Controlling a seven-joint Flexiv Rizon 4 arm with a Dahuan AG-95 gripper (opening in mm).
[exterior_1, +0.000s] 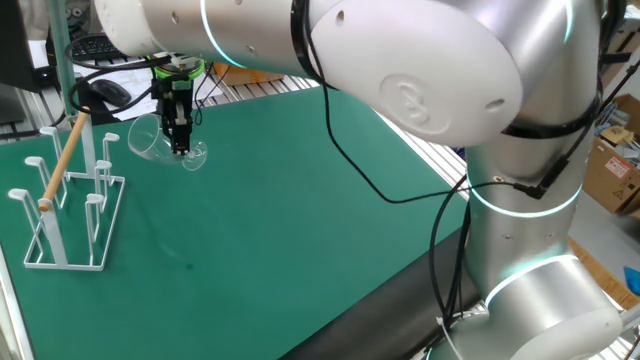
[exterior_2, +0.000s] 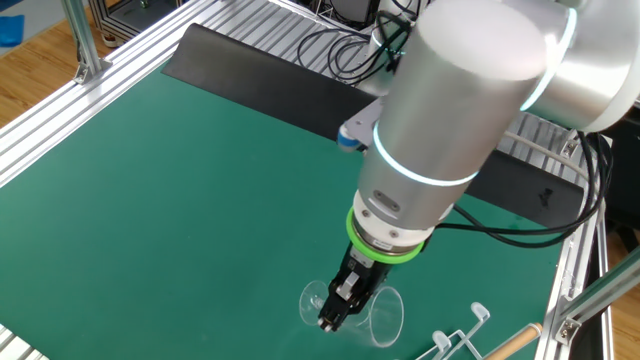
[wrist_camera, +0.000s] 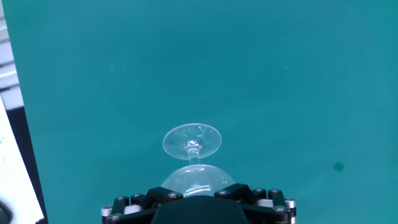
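Note:
A clear stemmed glass (exterior_1: 150, 140) is tipped on its side over the green mat, its bowl towards the white rack and its round foot pointing away from it. My gripper (exterior_1: 180, 153) points down at the glass, between bowl and foot. From the other side, the gripper (exterior_2: 328, 325) overlaps the stem of the glass (exterior_2: 387, 318). In the wrist view, the foot and stem of the glass (wrist_camera: 193, 142) show ahead of the gripper, which hides part of the bowl. Whether the fingers touch the glass or are closed around it cannot be told.
A white wire rack (exterior_1: 65, 266) with upright prongs and a wooden bar (exterior_1: 63, 165) stands left of the glass. Papers, a mouse (exterior_1: 111, 93) and a keyboard lie beyond the mat's far edge. Most of the green mat (exterior_1: 270, 200) is free.

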